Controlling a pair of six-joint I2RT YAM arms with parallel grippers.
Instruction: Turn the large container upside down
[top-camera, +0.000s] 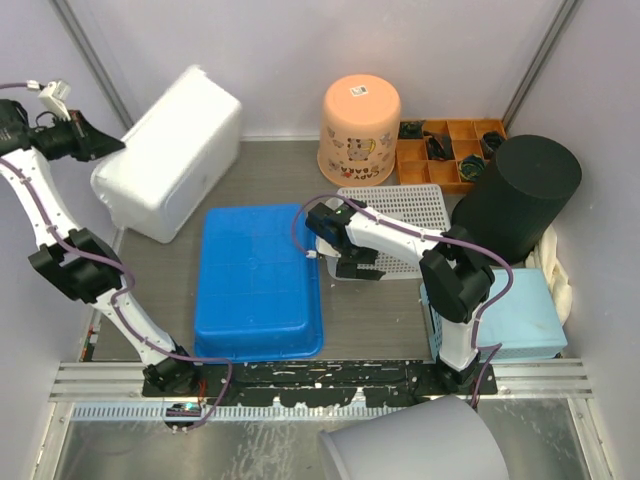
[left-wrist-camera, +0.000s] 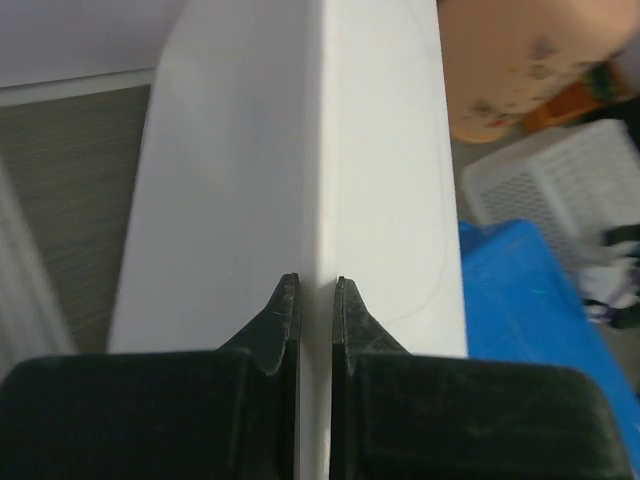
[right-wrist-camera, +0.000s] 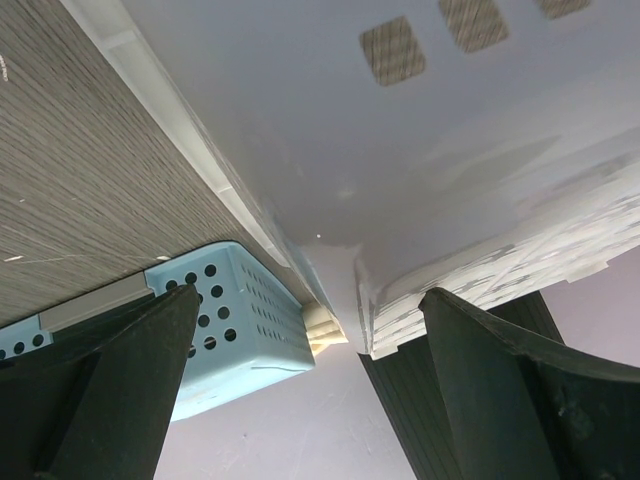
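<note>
A large white container (top-camera: 175, 150) hangs tilted at the back left in the top view, its edge gripped by my left gripper (top-camera: 122, 146). In the left wrist view the container's pale wall (left-wrist-camera: 390, 160) fills the middle, and the left fingers (left-wrist-camera: 285, 320) pinch its rim between them. My right gripper (top-camera: 318, 250) is low at the centre, over the near-left edge of the white perforated basket (top-camera: 405, 207). The right wrist view shows its dark fingers (right-wrist-camera: 150, 370) wide apart, with the basket's smooth side (right-wrist-camera: 400, 150) beyond them and nothing held.
Right of the white container lies an overturned blue tray (top-camera: 255, 285). An orange bin (top-camera: 360, 125), an orange compartment tray (top-camera: 460, 135) and a black bin (top-camera: 520, 190) stand at the back. A light-blue basket (top-camera: 525, 310) is at the right. Bare table shows front centre.
</note>
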